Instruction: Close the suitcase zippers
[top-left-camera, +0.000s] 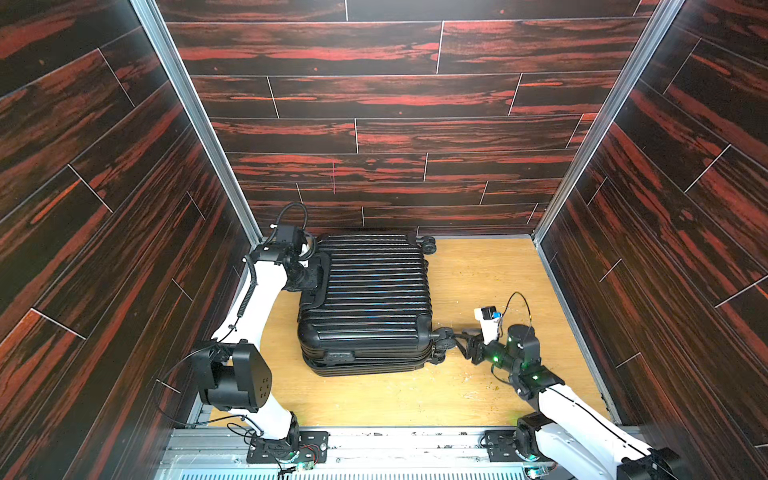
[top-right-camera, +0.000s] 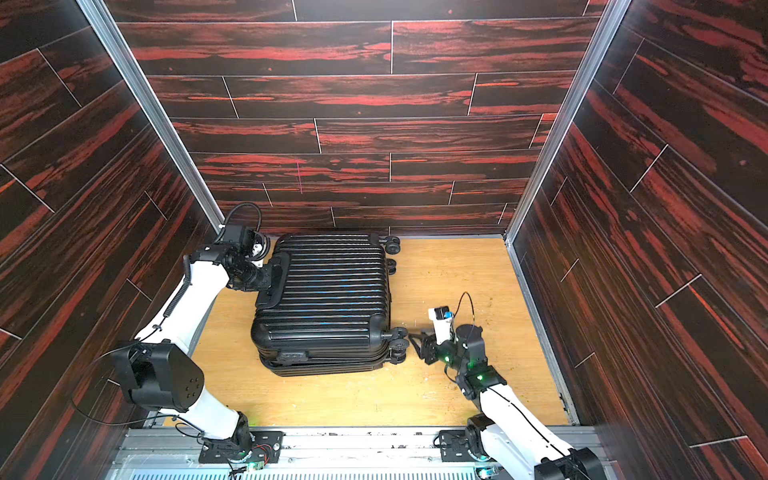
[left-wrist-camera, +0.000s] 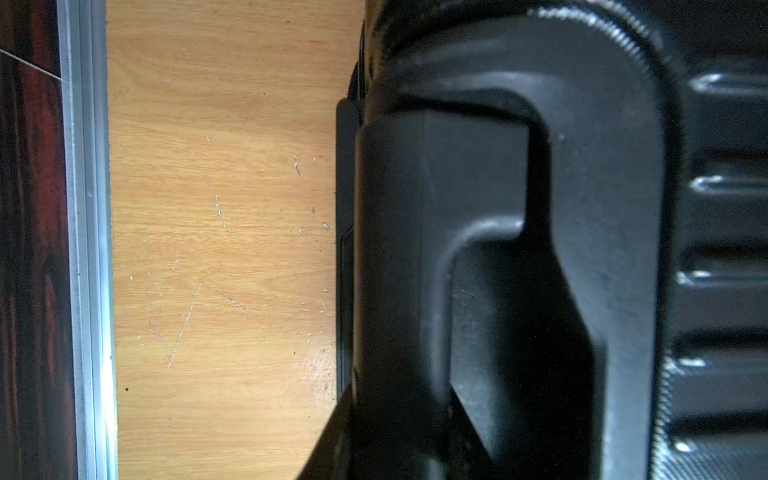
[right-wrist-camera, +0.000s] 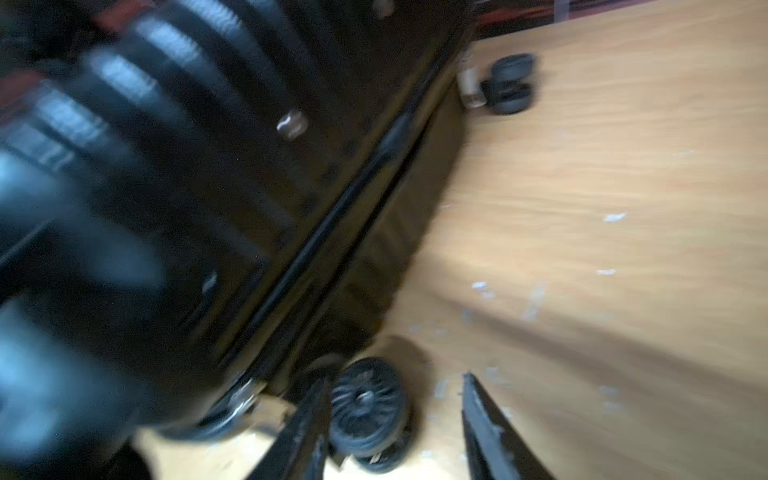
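A black ribbed suitcase (top-left-camera: 372, 288) lies flat on the wooden table. On its left side my left gripper (top-left-camera: 308, 278) is shut on the carry handle (left-wrist-camera: 400, 264), whose bar runs between the fingers in the left wrist view. My right gripper is part open beside the front right corner, close to a wheel (right-wrist-camera: 368, 408); nothing shows held between its fingers. The zipper seam (right-wrist-camera: 352, 208) runs along the suitcase's right side. I cannot make out a zipper pull in any view.
Bare table (top-left-camera: 496, 272) lies to the right of the suitcase and in front of it. Another wheel (right-wrist-camera: 510, 84) sticks out at the far right corner. Dark walls with metal corner rails (top-left-camera: 200, 136) enclose the space.
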